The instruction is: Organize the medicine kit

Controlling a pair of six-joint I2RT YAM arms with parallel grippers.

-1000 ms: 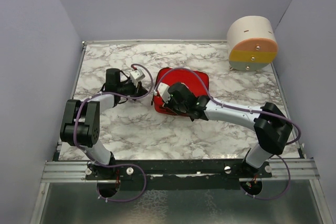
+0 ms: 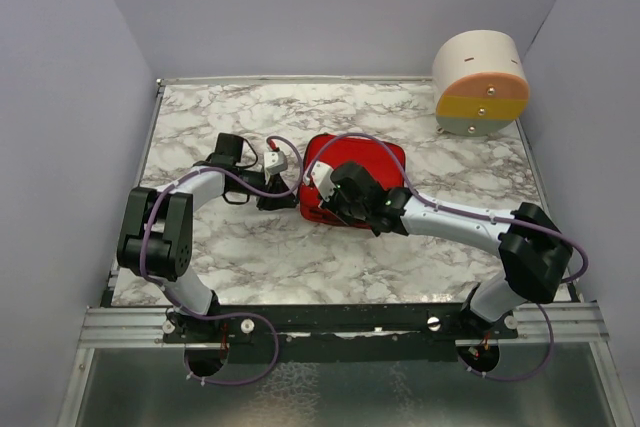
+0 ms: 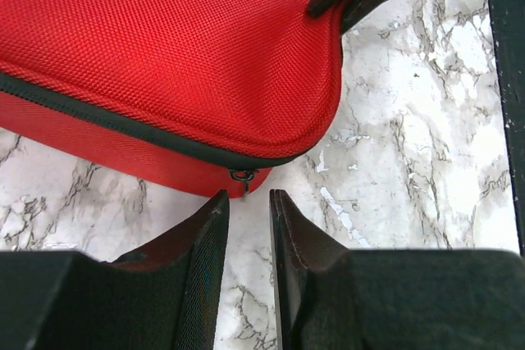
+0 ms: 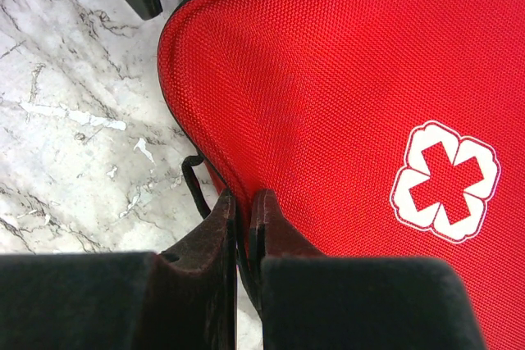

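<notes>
The red medicine kit (image 2: 354,152) lies on the marble table, its white cross emblem (image 4: 445,180) showing in the right wrist view. My right gripper is shut on the kit's edge seam, beside a black strap. My left gripper is open, its fingertips at the kit's corner, just short of the black zipper pull (image 3: 243,178). In the top view the right arm covers the front of the kit.
A white cabinet with orange and yellow drawers (image 2: 480,87) stands at the back right. The marble table (image 2: 200,107) is clear at the back left and around the kit. Grey walls line the sides.
The left gripper has moved toward the front and a little to the right, up to the kit's corner. The kit and right arm have shifted a little to the right since about a second ago.
</notes>
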